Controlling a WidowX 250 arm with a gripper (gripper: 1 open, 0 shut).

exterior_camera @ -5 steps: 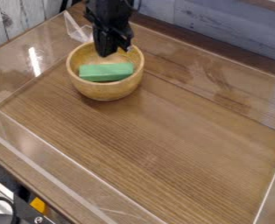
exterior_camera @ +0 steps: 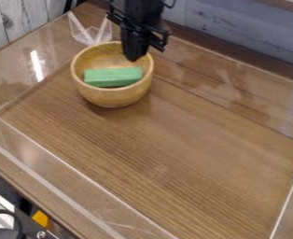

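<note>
A wooden bowl [exterior_camera: 112,95] stands on the wooden table at the upper left, with a green block [exterior_camera: 113,77] lying inside it. My black gripper [exterior_camera: 134,51] is above the bowl's back right part, over the block's back side. It looks shut, and nothing shows between its fingers, though the tips are small and dark.
The table [exterior_camera: 161,163] is bare across the front and right. A pale wall runs along the back, and transparent plastic material is at the left edge and behind the bowl. A dark cable lies at the bottom left corner.
My gripper and arm have moved to the right over the bowl. The bowl and green block look unmoved.
</note>
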